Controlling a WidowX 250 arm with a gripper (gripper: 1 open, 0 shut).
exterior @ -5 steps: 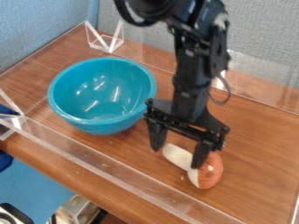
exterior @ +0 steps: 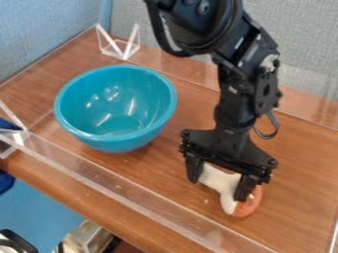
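My black gripper (exterior: 227, 168) is low over the right part of the wooden table, its fingers open on either side of a white elongated object (exterior: 224, 184) with an orange-pink round end (exterior: 248, 203). The fingers partly hide this object. Whether they touch it is not clear. A turquoise bowl (exterior: 117, 99) stands to the left of the gripper, apart from it.
A white wire-like stand (exterior: 118, 43) is at the back left. A clear low barrier runs along the table's front and back. Dark blue items lie at the left edge. The table right of the gripper is bare.
My gripper has moved right and lower onto the white object, now covering more of it. The bowl has stayed where it was.
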